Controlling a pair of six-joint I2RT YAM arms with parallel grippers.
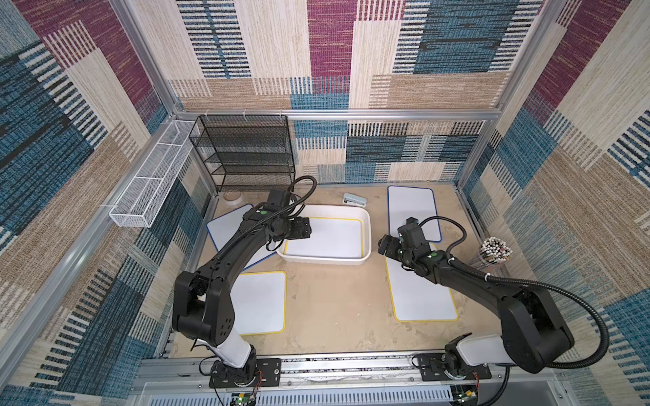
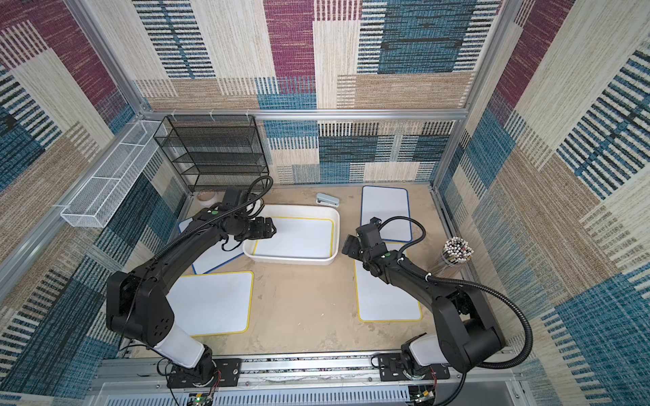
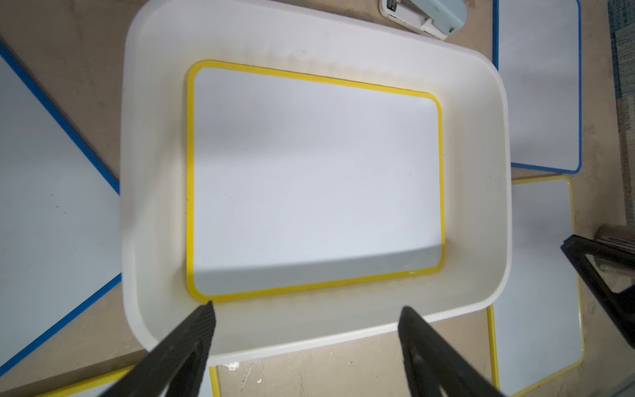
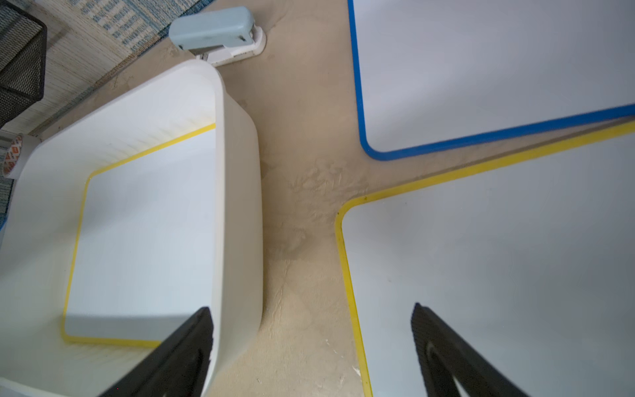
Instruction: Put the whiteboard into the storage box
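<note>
The white storage box [image 3: 142, 198] stands at the middle of the table, and a yellow-edged whiteboard [image 3: 317, 178] lies flat on its floor. Over the box's left part is my left gripper, fingers apart, nothing between them. To the right of the box, my right gripper is open and empty above the left edge of another yellow-edged whiteboard [image 4: 489, 264]. A blue-edged whiteboard [image 4: 489, 59] lies behind that one. On the left side lie a second blue-edged whiteboard [image 3: 53, 192] and a yellow-edged whiteboard [image 1: 257, 304], partly covered by my left arm in the top views.
Behind the box sits a light blue stapler [image 1: 354, 199]. A black mesh rack [image 1: 243, 152] stands at the back left. A holder full of pens [image 1: 494, 250] is at the right edge. Bare table [image 1: 335, 304] lies in front of the box.
</note>
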